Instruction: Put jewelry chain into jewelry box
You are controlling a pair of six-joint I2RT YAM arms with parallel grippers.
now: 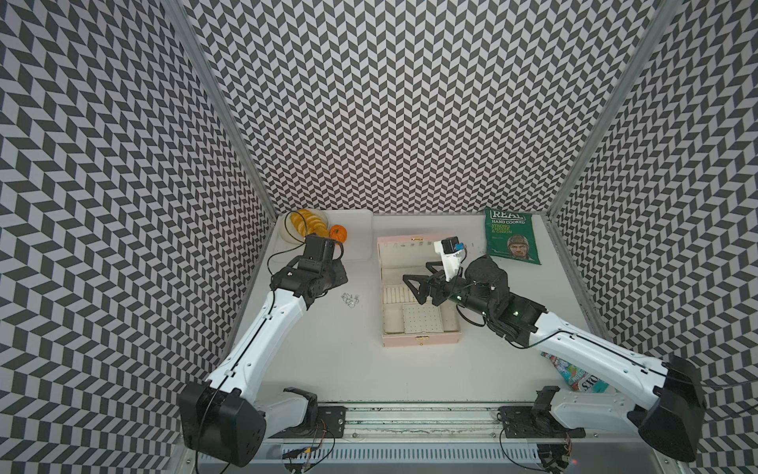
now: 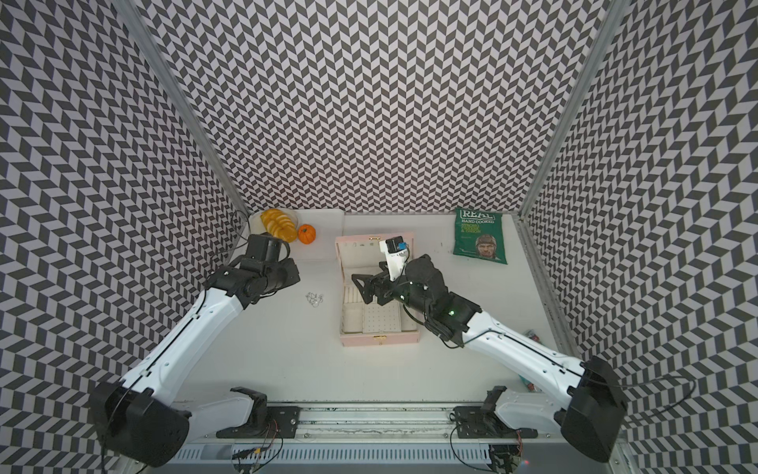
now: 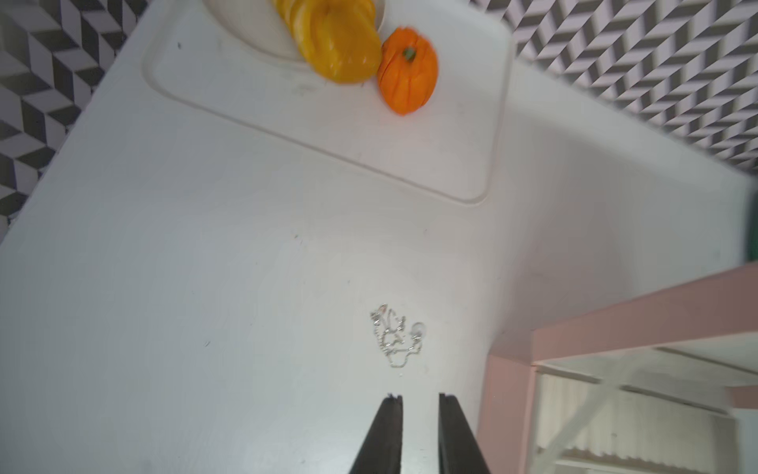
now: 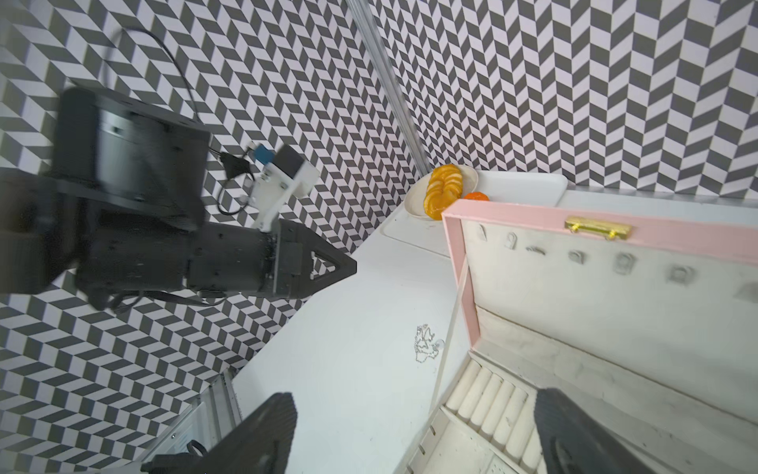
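Note:
The silvery jewelry chain (image 1: 349, 299) lies in a small heap on the bare table, left of the pink jewelry box (image 1: 421, 339) and outside it. The box's lid is up, exposing its pale compartments. In the left wrist view the chain (image 3: 397, 337) appears just beyond my left gripper, whose fingertips stand a narrow gap apart with nothing between them. That gripper hangs above the table, clear of the chain. My right gripper is wide open and empty over the box; its fingers hide part of the interior in the top views.
Behind the left arm, a whitish tray (image 1: 359, 237) carries bread (image 2: 278, 224) on a plate and a small orange pumpkin (image 2: 306, 233). A green crisps packet (image 1: 513, 237) lies at the back right, another colourful packet (image 1: 575, 373) at the front right. Front-centre table is clear.

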